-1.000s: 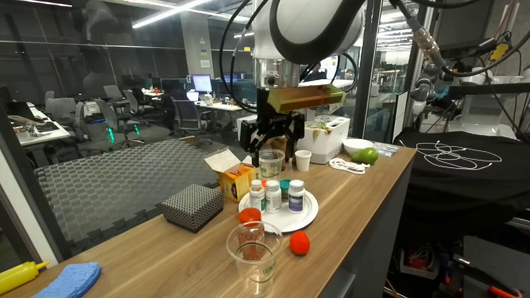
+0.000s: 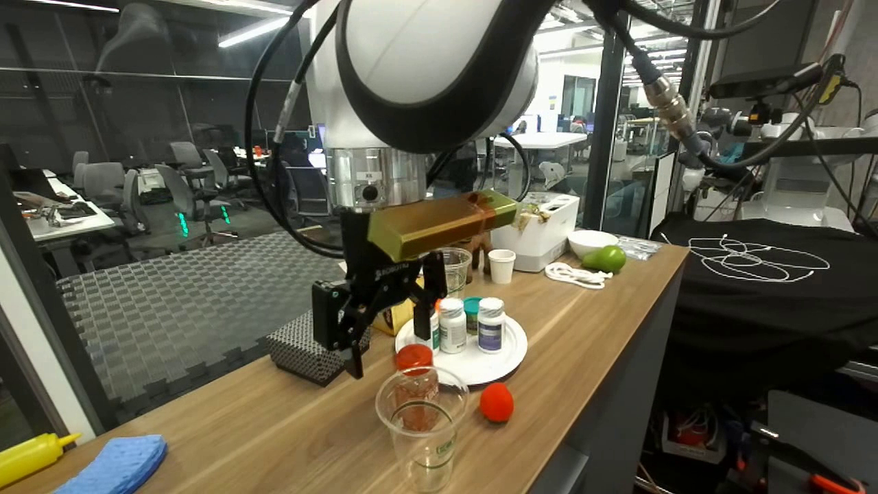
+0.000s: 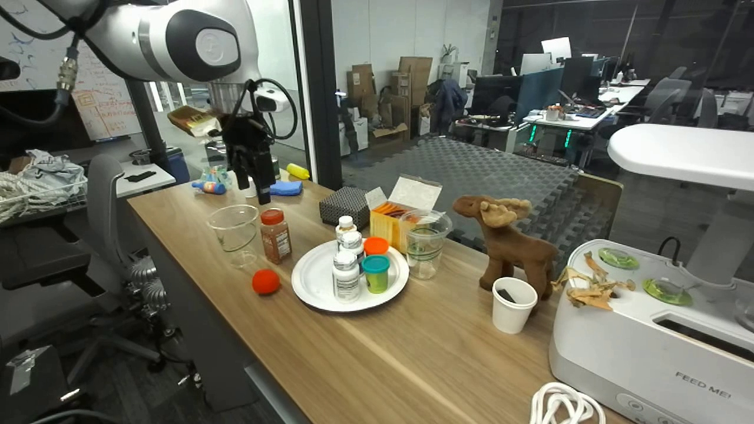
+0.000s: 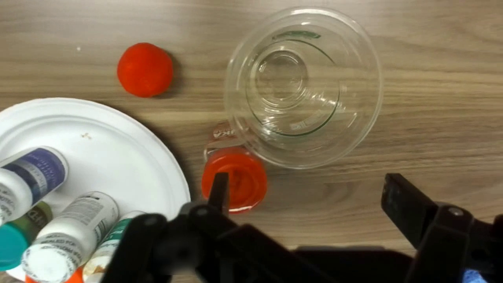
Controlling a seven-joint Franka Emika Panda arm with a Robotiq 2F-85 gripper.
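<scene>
My gripper [image 2: 384,350] stands open above the counter, nothing between its fingers. In the wrist view one finger [image 4: 219,191] overlaps the red lid of a spice jar [image 4: 243,181], and the other finger [image 4: 408,207] is over bare wood. A clear plastic cup [image 4: 306,89] stands upright beside the jar. A small red ball [image 4: 145,70] lies near them. The white plate [image 3: 321,293] carries several bottles, among them a white bottle with a purple label [image 2: 491,325], and a green tub with a teal lid [image 3: 376,274].
Behind the plate are a dark textured box [image 3: 344,207], a yellow open carton [image 3: 389,227] and a second clear cup [image 3: 424,244]. A toy moose [image 3: 510,240], a paper cup [image 3: 512,307] and a white planter [image 3: 636,346] stand farther along. The front right of the counter holds the upright clear cup and the red ball.
In exterior view 1 my gripper has moved left and down, from above the second clear cup to near the spice jar. The objects on the counter have stayed put.
</scene>
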